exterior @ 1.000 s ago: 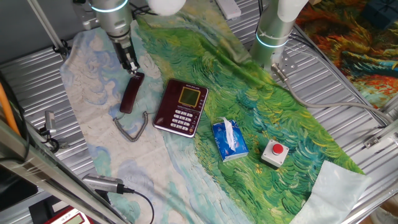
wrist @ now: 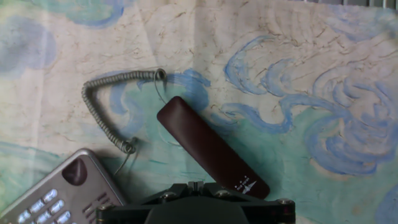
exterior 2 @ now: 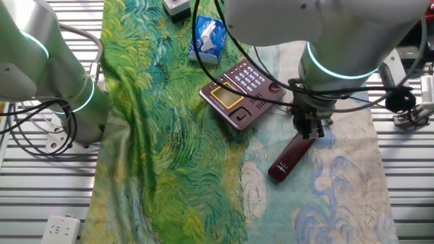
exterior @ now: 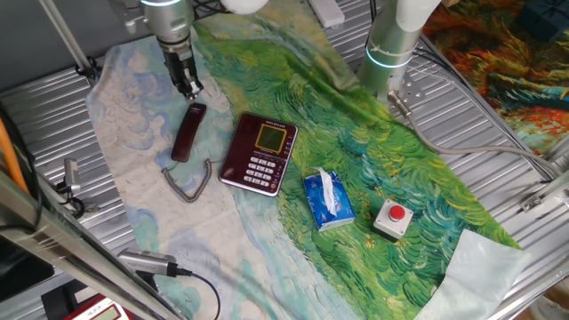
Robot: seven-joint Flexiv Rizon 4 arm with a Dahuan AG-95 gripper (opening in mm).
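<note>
A dark maroon telephone handset (exterior: 188, 132) lies flat on the painted cloth, beside its phone base (exterior: 259, 153). The coiled grey cord (wrist: 93, 107) runs from the handset's far end toward the base in the wrist view. My gripper (exterior: 193, 92) hangs over the cloth near the handset's other end, apart from it in exterior view 1. In the wrist view the fingertips of the gripper meet at the bottom centre, shut with nothing seen between them; they cover part of the view close to the handset's marked end (wrist: 245, 185).
A blue tissue pack (exterior: 328, 201) and a red push button on a white box (exterior: 392, 220) stand right of the phone. My own arm's base (exterior: 388, 67) rises at the back. Left of the handset the cloth is clear.
My gripper has moved a little up and back in exterior view 1, away from the handset's end. The handset, cord and phone base have stayed in place.
</note>
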